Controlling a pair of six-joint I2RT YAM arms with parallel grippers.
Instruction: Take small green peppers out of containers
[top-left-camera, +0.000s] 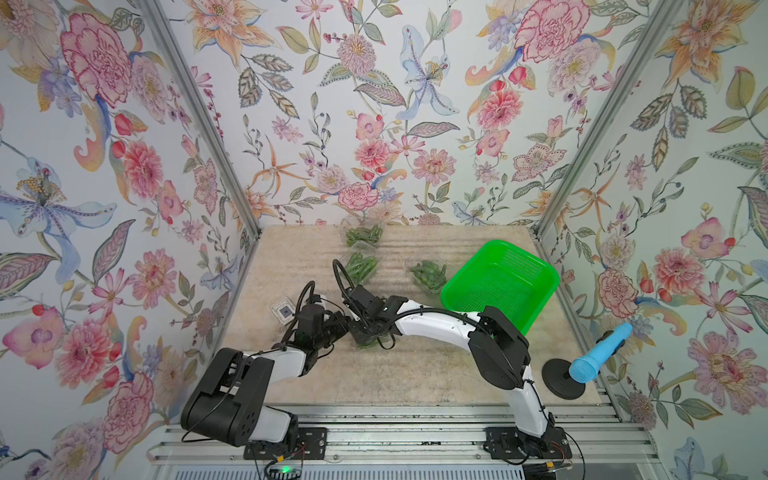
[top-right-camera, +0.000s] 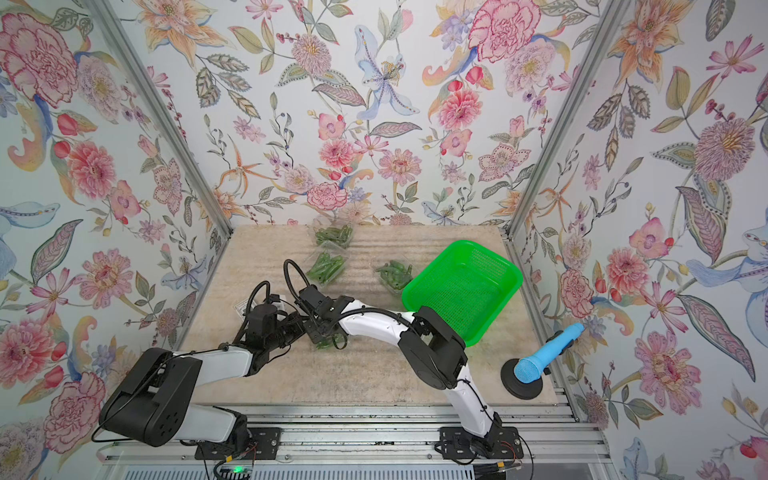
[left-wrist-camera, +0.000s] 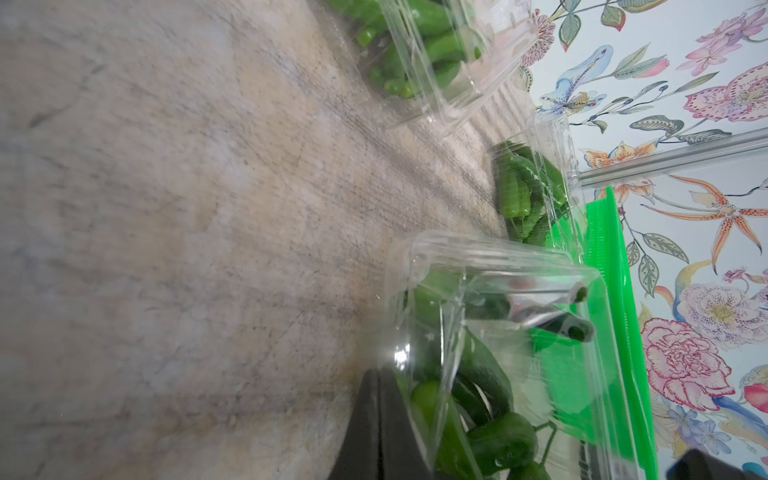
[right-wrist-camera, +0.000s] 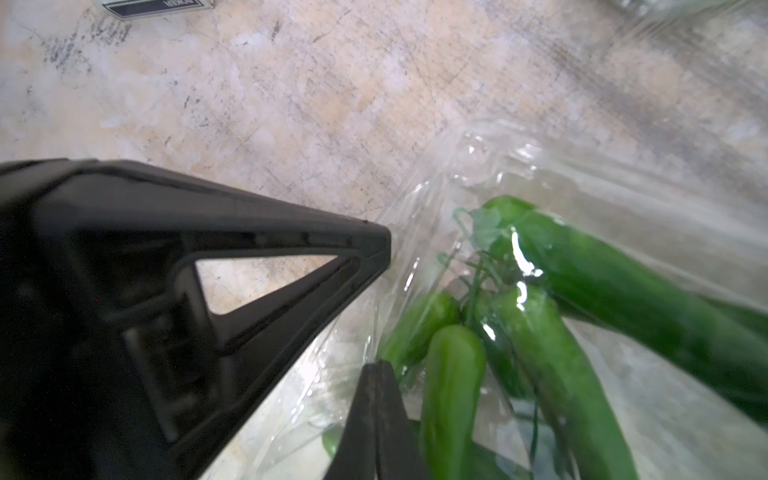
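Clear plastic containers of green peppers stand on the table (top-left-camera: 424, 376): one at the back (top-left-camera: 364, 234), one in the middle (top-left-camera: 360, 266), one toward the right (top-left-camera: 428, 274). A further container (right-wrist-camera: 512, 152) lies under my two grippers, which are close together at the front left. In the left wrist view my left gripper is shut at that container's near wall, with no pepper seen between its fingers. My right gripper is shut inside the container's edge, beside the peppers (right-wrist-camera: 560, 368). A black gripper part fills the left of that view.
An empty green basket (top-left-camera: 500, 284) stands at the right. A blue cylinder (top-left-camera: 600, 352) on a black stand is at the front right. A small flat item (top-left-camera: 284, 308) lies left of my left gripper. The front middle of the table is largely clear.
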